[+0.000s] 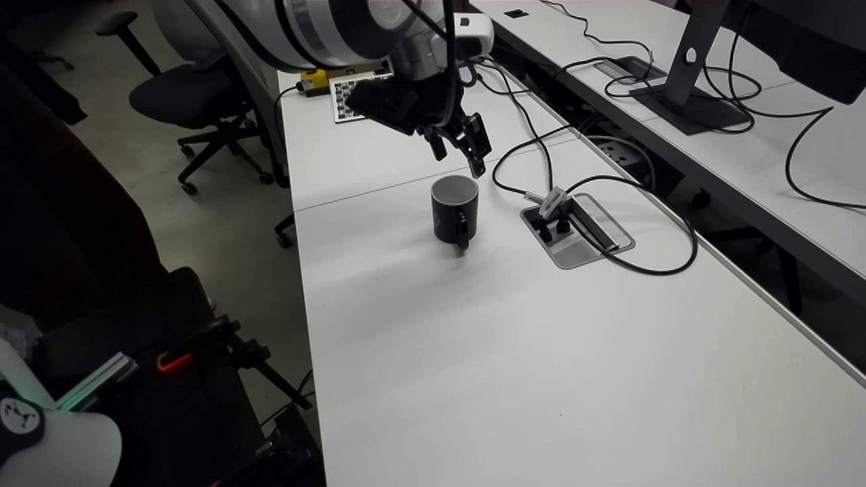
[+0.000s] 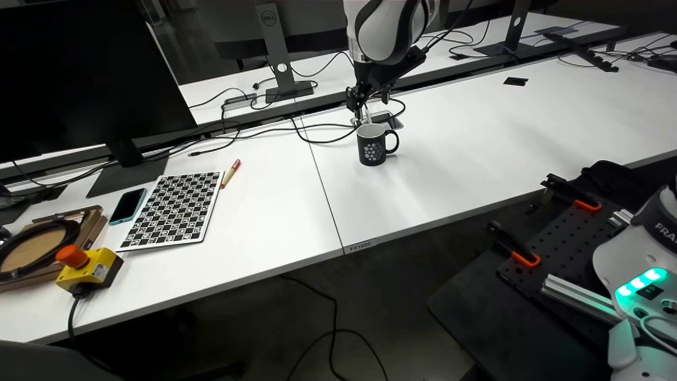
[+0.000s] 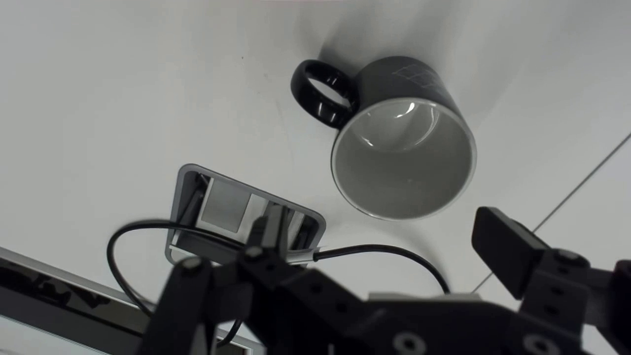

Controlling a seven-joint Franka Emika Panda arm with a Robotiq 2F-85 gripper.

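Observation:
A black mug with a pale grey inside stands upright on the white table, its handle toward the camera in exterior view 1. A honeycomb-like pattern marks the mug's side in exterior view 2. Above the table, just behind the mug, my gripper hangs tilted. In the wrist view the fingers of the gripper stand wide apart, open and empty. The mug lies beyond the fingertips there, apart from both fingers, its mouth facing the camera and its handle at upper left.
A recessed power socket box with looping black cables sits beside the mug, near the table's far edge. A checkered board, a red-and-tan pen and a yellow emergency-stop box lie farther along. Much of the table is clear.

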